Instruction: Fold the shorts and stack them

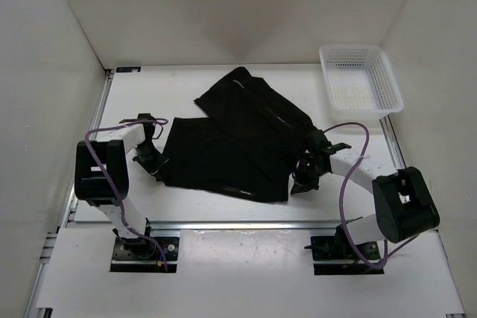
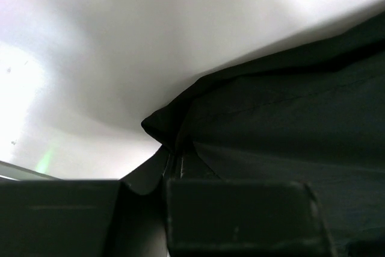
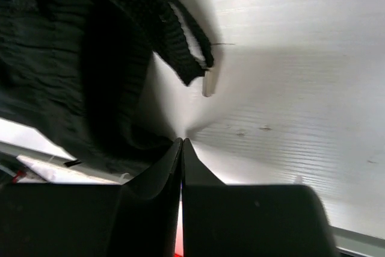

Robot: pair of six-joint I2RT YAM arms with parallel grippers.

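Black shorts [image 1: 223, 154] lie spread on the white table, legs toward the left and the far side. At their near left corner, my left gripper [image 1: 162, 178] is shut on the cloth; the left wrist view shows the fabric [image 2: 271, 112] pinched and creased at the fingertips. My right gripper is shut with nothing between its fingers. Its tips are right beside the waistband's near corner [image 3: 141, 148], which lies just left of them. The drawstring [image 3: 186, 58] hangs out onto the table with its pale tips.
A white plastic basket [image 1: 361, 83] stands empty at the back right. A metal rail [image 1: 223, 226] runs along the table's near edge. Bare table [image 1: 149, 83] lies at the far left.
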